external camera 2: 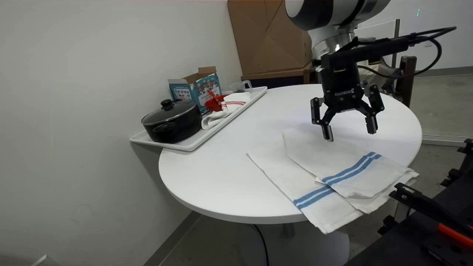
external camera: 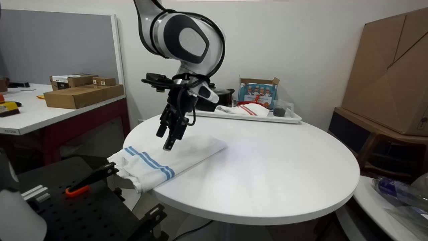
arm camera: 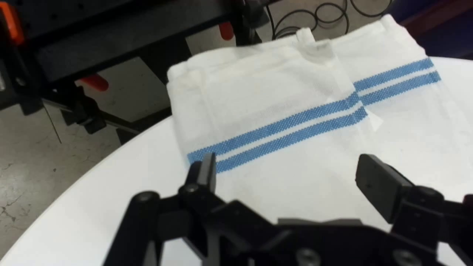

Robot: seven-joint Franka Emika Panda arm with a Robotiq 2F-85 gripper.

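A white towel (external camera 2: 306, 168) with blue double stripes lies folded on the round table, its striped end hanging over the edge near the dark robot base. In exterior view 2 its upper layer sits askew over the lower one, so the stripes do not line up. My gripper (external camera 2: 352, 136) hovers above the towel, apart from it, with its fingers spread wide. The wrist view shows the towel (arm camera: 283, 106) past the gripper, and only open space between the two fingertips.
A white tray (external camera: 295, 119) at the back holds a black pot (external camera 2: 170, 122), an open blue box (external camera: 257, 93), a red-striped cloth (external camera: 248, 109) and a clear cup (external camera: 281, 109). The right side of the round table (external camera: 281, 172) is bare.
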